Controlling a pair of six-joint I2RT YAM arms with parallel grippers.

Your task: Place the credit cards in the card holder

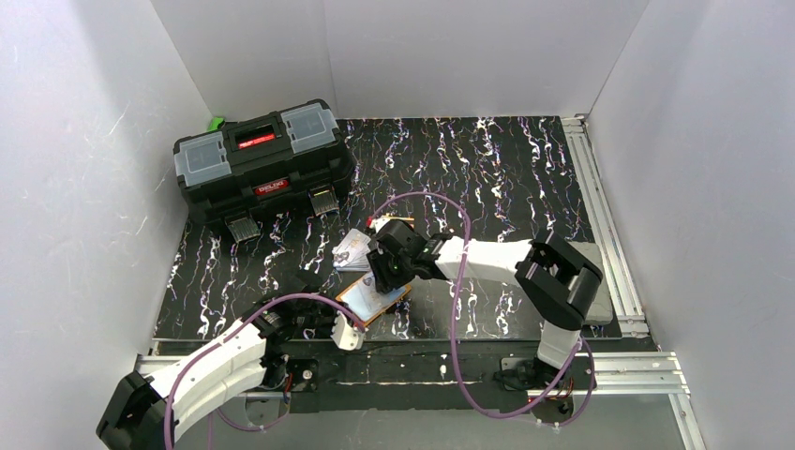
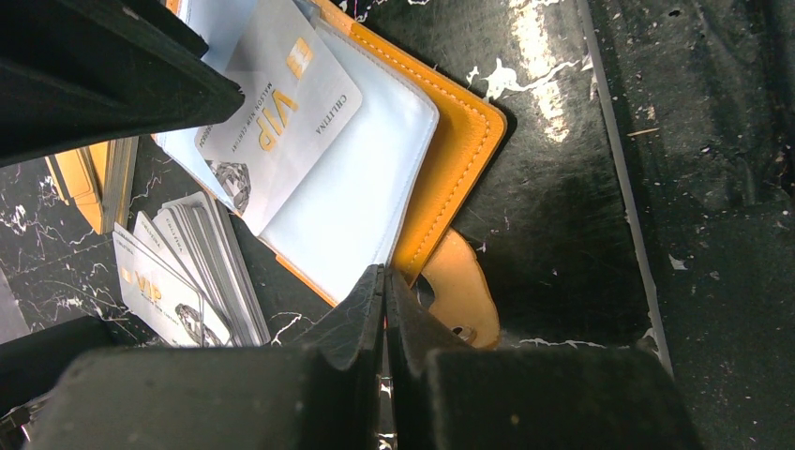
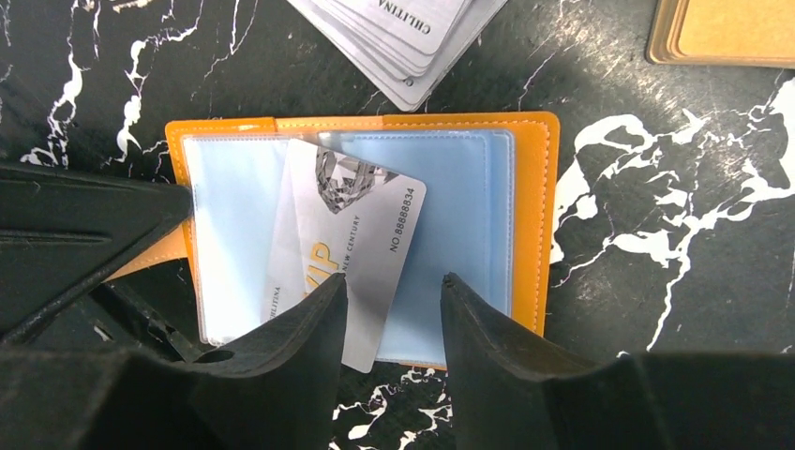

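Note:
The open card holder (image 3: 549,216), orange with pale sleeves, lies on the table. A silver VIP card (image 3: 380,253) rests tilted across it, one corner sticking out slightly past the holder's lower edge in the right wrist view. How far it is inside a sleeve I cannot tell. Over that card my right gripper stands open, its fingers apart and empty. At a corner of the white sleeve (image 2: 328,216), my left gripper is shut; whether the thin sleeve edge is between its tips is unclear. More silver cards (image 2: 202,262) lie stacked beside the holder.
A stack of yellow cards (image 3: 736,33) lies past the silver stack. The holder's tan strap (image 2: 461,286) extends near my left fingertips. A black toolbox (image 1: 262,164) occupies the back left. The table's right side is mostly clear.

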